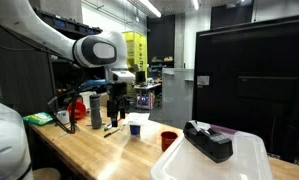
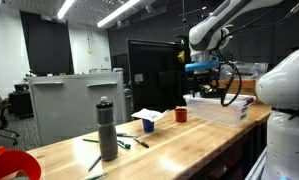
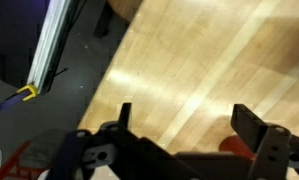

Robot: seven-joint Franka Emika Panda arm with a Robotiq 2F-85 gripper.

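My gripper is open above bare wooden tabletop, nothing between its fingers. Exterior view 1 has the gripper [image 1: 117, 106] hanging over the table, left of a red cup [image 1: 169, 141]. Part of something red, probably that cup [image 3: 235, 146], shows beside the right finger in the wrist view; the gripper hides the rest. A blue cup [image 1: 135, 129] stands farther back near white paper. The red cup [image 2: 181, 115] and blue cup [image 2: 148, 125] are both upright in exterior view 2, apart from each other.
A white bin [image 1: 251, 158] at the right has a black object [image 1: 209, 143] at its rim. A tall dark thermos [image 2: 107, 132] stands near several pens or tools [image 2: 95, 162], with a red basket [image 2: 15, 164] at the table's end. The front middle of the table is clear.
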